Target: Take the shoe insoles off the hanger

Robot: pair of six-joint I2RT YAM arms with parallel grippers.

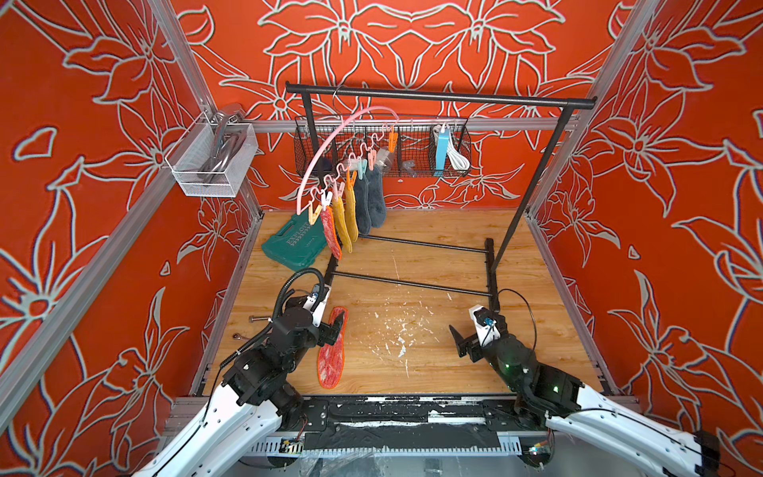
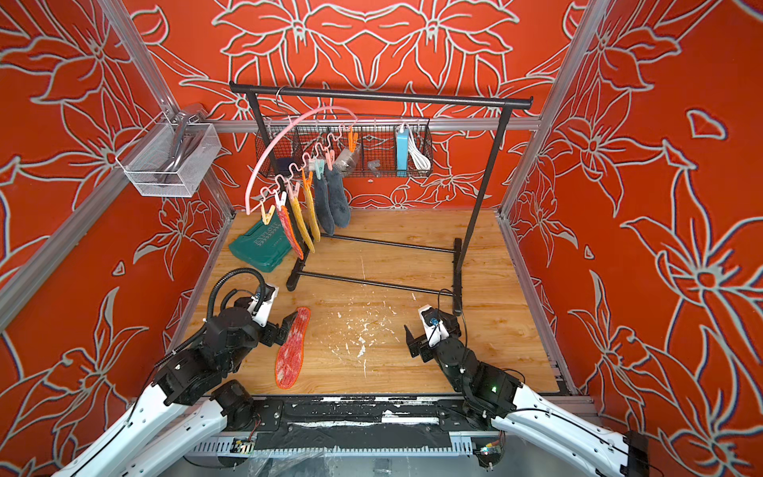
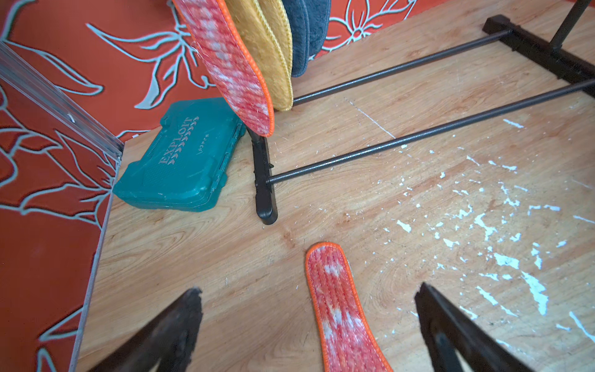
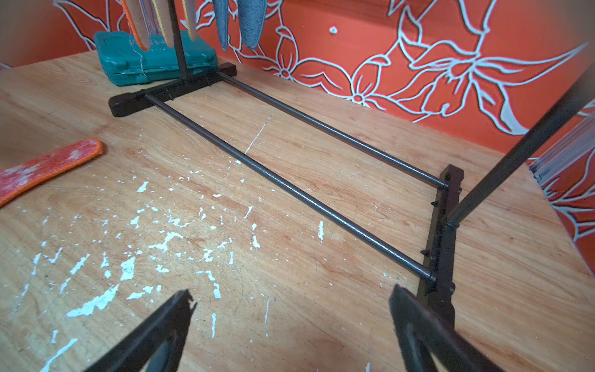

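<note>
A pink clip hanger (image 1: 316, 150) hangs from the black rack (image 2: 380, 96), holding a red insole (image 3: 229, 68), yellow insoles (image 1: 349, 213) and dark grey insoles (image 1: 373, 198). Another red insole (image 3: 337, 310) lies flat on the wooden table in front. My left gripper (image 1: 330, 326) stands open over the table by that insole, with nothing between its fingers, below and in front of the hanging ones. My right gripper (image 2: 417, 342) is open and empty over the right front of the table, before the rack's lower bar.
A teal case (image 1: 290, 242) lies at the left rear, beside the rack's foot. The rack's lower bars cross the table, and its post (image 1: 542, 159) rises at right. A wire basket (image 1: 421, 151) and a mesh container (image 1: 209, 175) are on the walls. The front middle is clear.
</note>
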